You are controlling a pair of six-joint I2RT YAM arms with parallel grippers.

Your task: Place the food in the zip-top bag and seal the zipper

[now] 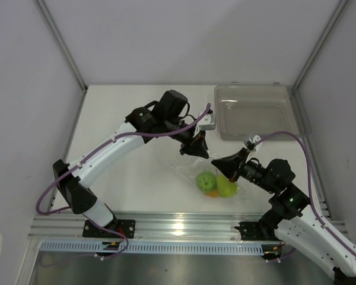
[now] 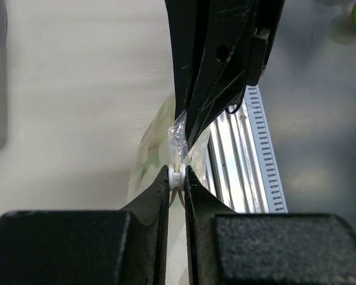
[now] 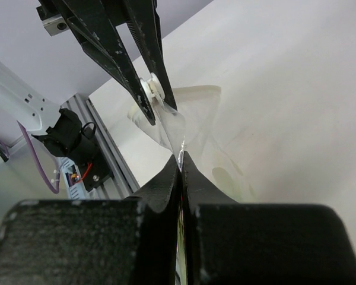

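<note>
The clear zip top bag (image 1: 187,171) lies on the table, with a round green food item (image 1: 206,181), a pear-shaped green one (image 1: 226,186) and a bit of orange (image 1: 212,193) inside. My left gripper is shut on the bag's white zipper slider (image 2: 177,177). Close beside it, my right gripper has its fingers closed on the thin clear film of the bag's top edge (image 3: 174,132). Film stretches between the two grippers. Whether the zipper track is sealed cannot be made out.
An empty grey bin (image 1: 255,111) stands at the back right of the white table. Open table lies to the left. A metal rail (image 1: 178,224) runs along the front edge.
</note>
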